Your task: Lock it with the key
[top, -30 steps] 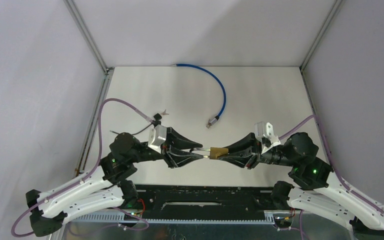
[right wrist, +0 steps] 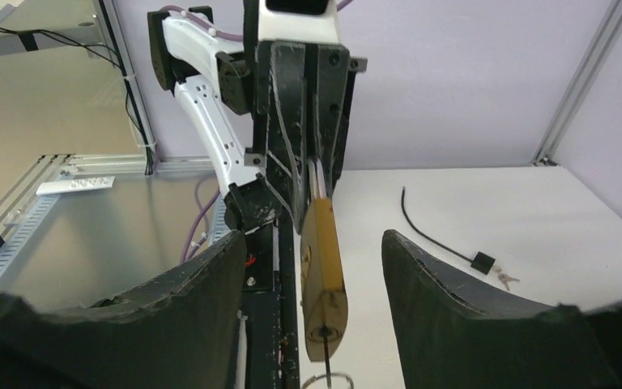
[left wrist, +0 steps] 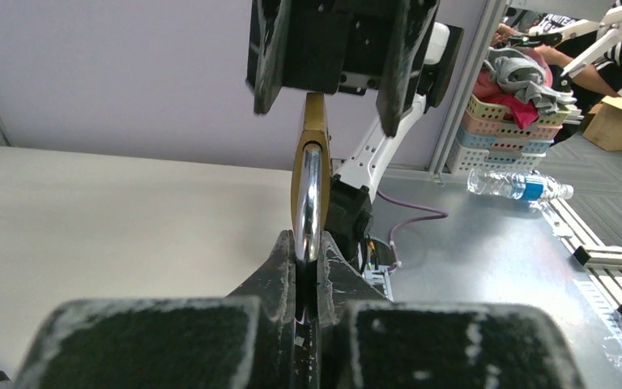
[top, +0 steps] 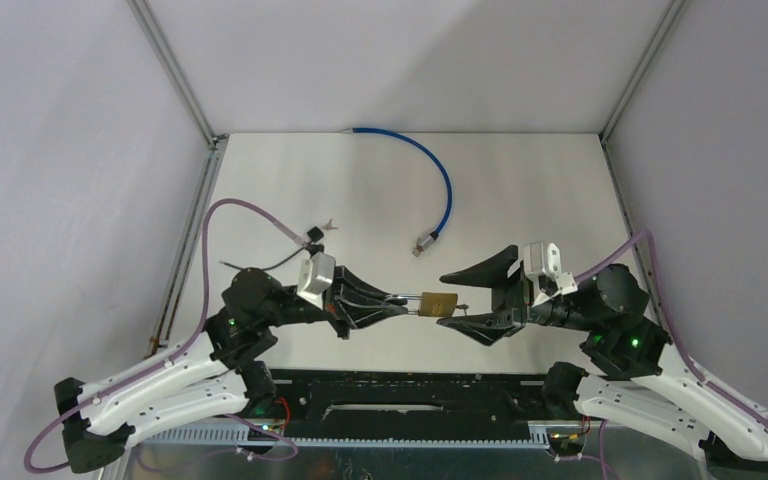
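Observation:
A brass padlock [top: 438, 304] [left wrist: 300, 186] [right wrist: 322, 267] is held in the air by its steel shackle [left wrist: 312, 198], on which my left gripper [top: 395, 303] is shut. A key with a ring [top: 463, 309] [right wrist: 326, 369] sticks out from the lock's other end. My right gripper [top: 445, 300] stands open around that end, its fingers apart from the padlock's sides with clear space showing in the right wrist view.
A blue cable [top: 430, 165] lies at the back of the white board [top: 520, 180]. A black cable with a small black block [right wrist: 481, 261] and keys [right wrist: 504, 275] lies at the left. A water bottle [left wrist: 520, 185] lies outside the board.
My right gripper has opened and let go of the padlock's body. The left gripper has closed on the shackle over the last second.

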